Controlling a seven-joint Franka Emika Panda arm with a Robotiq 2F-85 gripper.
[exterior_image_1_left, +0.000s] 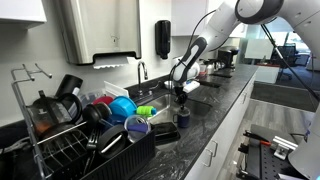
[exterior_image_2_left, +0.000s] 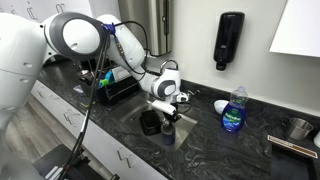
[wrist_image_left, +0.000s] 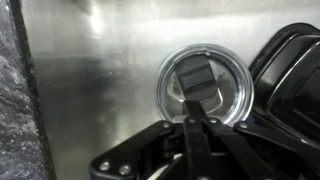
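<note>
A round clear lid (wrist_image_left: 235, 85) with a dark sliding tab (wrist_image_left: 196, 76) appears in the wrist view over the metal sink floor (wrist_image_left: 105, 85). The fingers of my gripper are together and overlap the lid's near part; whether they touch it cannot be made out. Nothing shows between them. From outside, the gripper (exterior_image_1_left: 181, 99) hangs low over the sink, its tips small and hard to see. A dark tumbler (exterior_image_1_left: 183, 118) stands in the sink, close to the gripper; the other exterior view has this tumbler (exterior_image_2_left: 168, 135) too.
A black container (wrist_image_left: 295, 85) lies right of the lid in the sink. A loaded dish rack (exterior_image_1_left: 75, 140) and the faucet (exterior_image_1_left: 141, 72) stand nearby. A blue soap bottle (exterior_image_2_left: 234, 112) is on the counter, whose middle (exterior_image_2_left: 225, 150) is clear.
</note>
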